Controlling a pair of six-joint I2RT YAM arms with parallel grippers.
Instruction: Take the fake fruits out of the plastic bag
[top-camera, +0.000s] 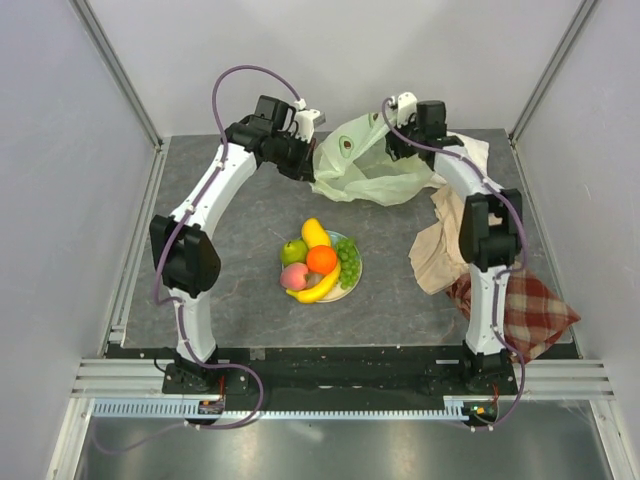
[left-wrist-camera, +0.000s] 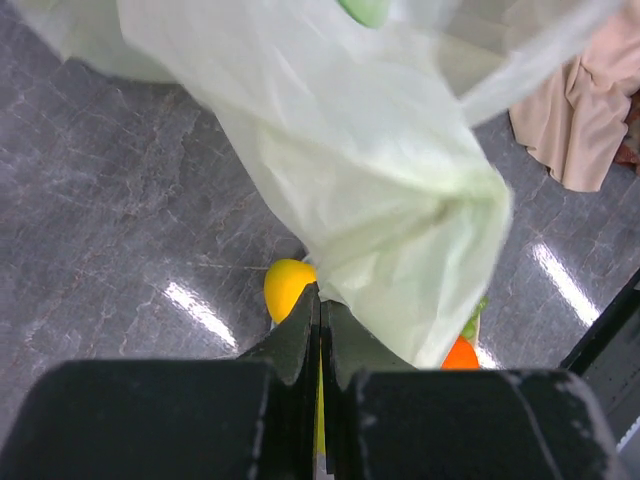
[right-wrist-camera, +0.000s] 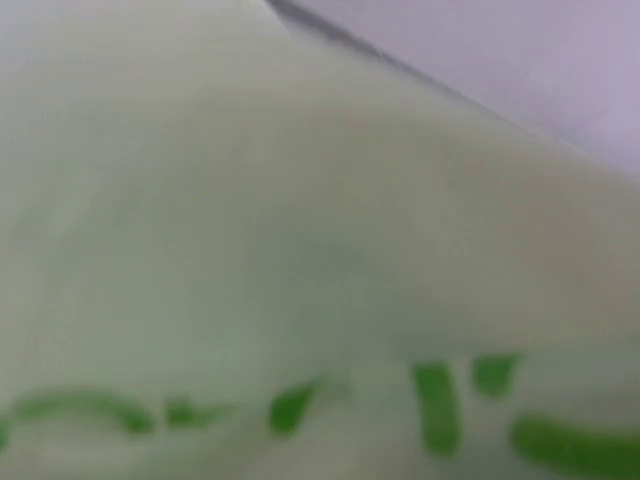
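A translucent pale-green plastic bag (top-camera: 360, 180) is stretched at the back of the table. My left gripper (top-camera: 311, 172) is shut at the bag's left corner, pinching its thin plastic (left-wrist-camera: 400, 220). My right gripper (top-camera: 395, 148) reaches into the right part of the bag; its wrist view shows only blurred plastic with green print (right-wrist-camera: 436, 405), so its fingers and what lies between them are hidden. A plate (top-camera: 354, 282) in the front middle holds a yellow mango (top-camera: 315, 233), green pear (top-camera: 294, 251), peach (top-camera: 294, 278), orange (top-camera: 322, 260), banana (top-camera: 312, 294) and green grapes (top-camera: 349, 262).
On the right lie a white cloth (top-camera: 470, 150), a beige cloth (top-camera: 432, 255) and a red checked cloth (top-camera: 530, 320). The table's left side and the area right of the plate are otherwise bare.
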